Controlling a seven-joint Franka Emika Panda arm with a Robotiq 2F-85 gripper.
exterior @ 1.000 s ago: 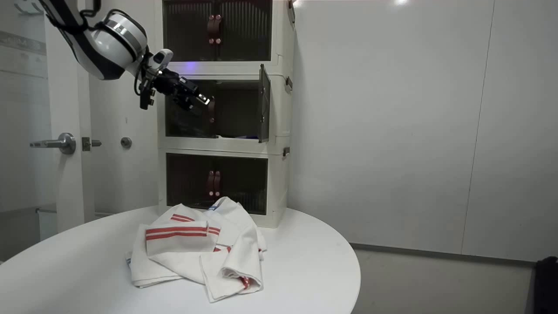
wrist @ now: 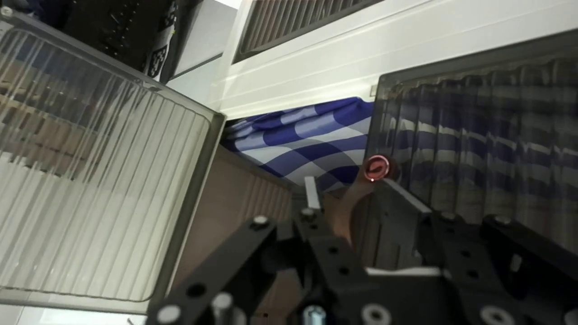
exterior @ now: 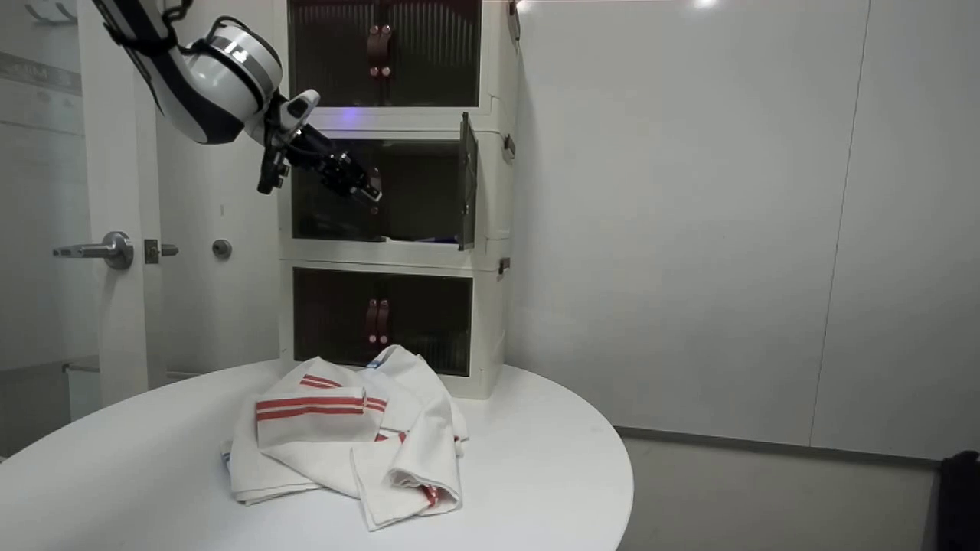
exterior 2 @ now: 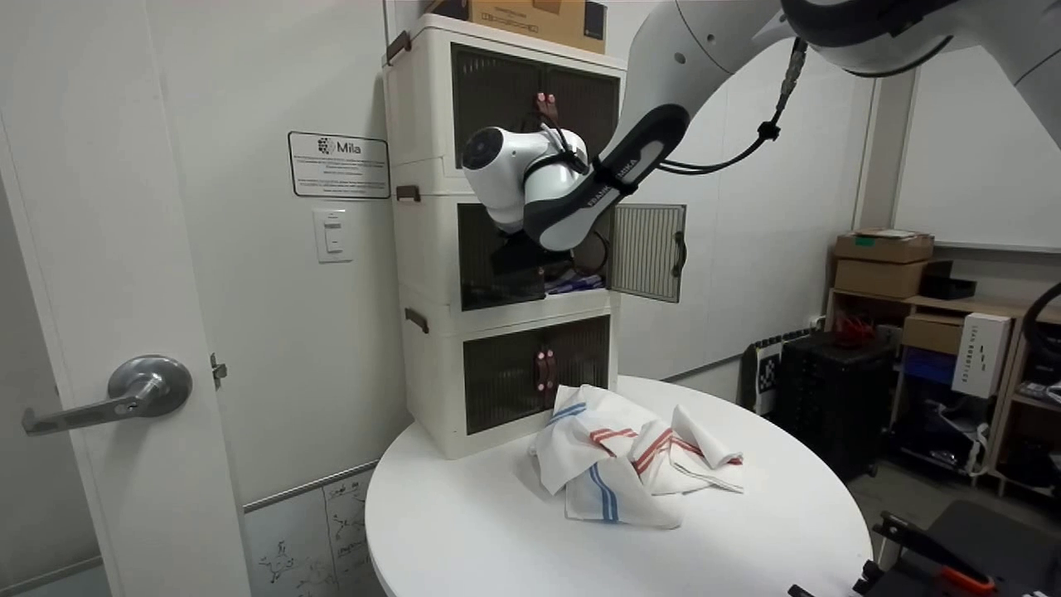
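The white cabinet's (exterior: 491, 184) middle compartment has one door leaf (wrist: 103, 173) swung wide; the other leaf (wrist: 477, 141) is closed. A reddish-brown strap handle (wrist: 345, 214), fixed by a red button (wrist: 377, 168), is on the closed leaf. My gripper is at this handle with its fingers apart. In the wrist view the strap appears between the two fingers; whether either touches it I cannot tell. Inside the compartment lies a blue-and-white checked cloth (wrist: 314, 141). Exterior view 1 has the gripper (exterior: 372, 191) in front of the middle compartment; the forearm hides it in exterior view 2.
White towels with red and blue stripes (exterior 2: 637, 468) lie crumpled on the round white table (exterior 2: 477, 527) before the cabinet. The bottom doors (exterior: 381, 317) and top doors (exterior: 381, 50) are closed. The open leaf (exterior 2: 648, 254) juts out beside the arm.
My arm and gripper have moved right and slightly down in exterior view 1, closer to the closed leaf's handle. Doors and towels look the same.
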